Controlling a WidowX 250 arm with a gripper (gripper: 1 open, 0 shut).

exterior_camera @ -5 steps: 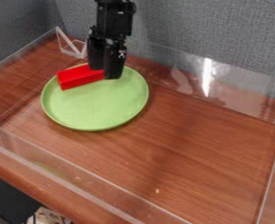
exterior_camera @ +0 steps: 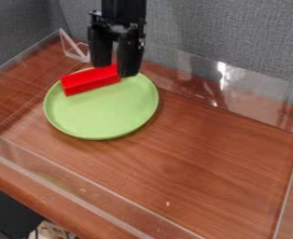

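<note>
A red rectangular block (exterior_camera: 84,81) lies on a green plate (exterior_camera: 102,117), on the plate's upper left part. My black gripper (exterior_camera: 116,67) hangs over the back of the plate at the block's right end, its fingers open. Whether it touches the block is unclear.
The plate sits on a wooden floor (exterior_camera: 199,173) enclosed by clear plastic walls, with grey padded panels behind. The right and front of the wooden area are clear.
My gripper was low by the block a second ago, and is now slightly higher. The block and plate look unmoved.
</note>
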